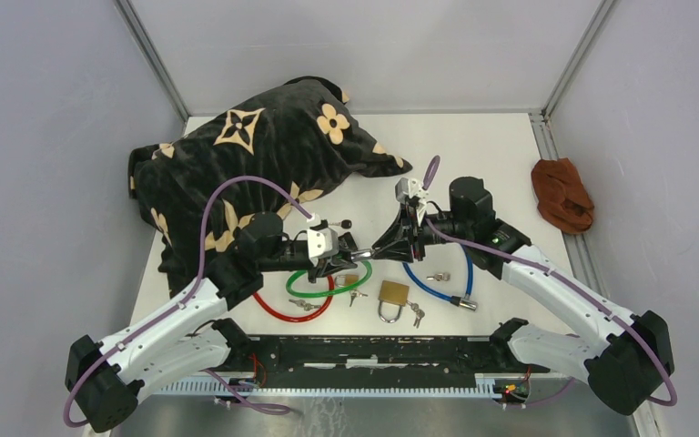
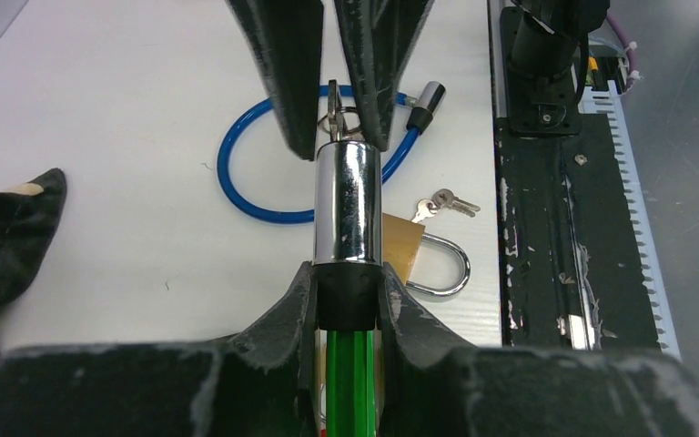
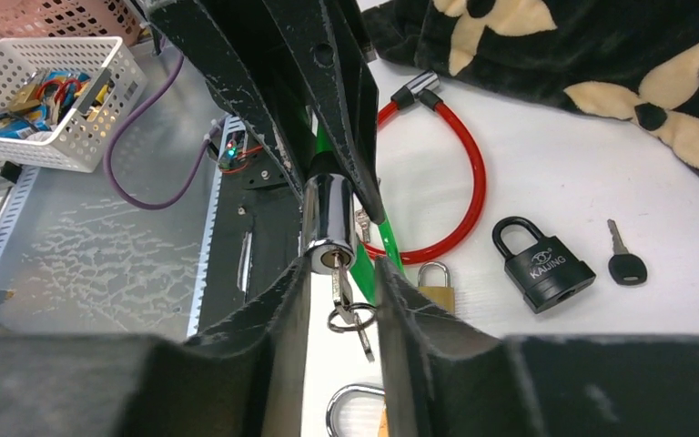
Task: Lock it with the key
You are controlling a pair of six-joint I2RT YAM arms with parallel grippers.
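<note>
The green cable lock's silver cylinder [image 2: 348, 205] points toward the right arm. My left gripper is shut on its black collar, with the green cable [image 2: 350, 387] below the fingers. A key [image 3: 337, 278] stands in the cylinder's end face, and a ring [image 3: 352, 317] with another key hangs from it. On either side of this key stand the fingers of my right gripper, part open, with gaps visible in the right wrist view. From above, the right gripper [image 1: 380, 252] meets the left gripper [image 1: 350, 259] at mid-table.
Below the grippers lie a brass padlock [image 1: 394, 293], a red cable lock [image 1: 293, 319] and a blue cable lock [image 1: 428, 289]. A black padlock [image 3: 543, 264] and its black-headed key [image 3: 627, 264] lie near the dark blanket [image 1: 264, 137]. The back right tabletop has a brown cloth at its edge.
</note>
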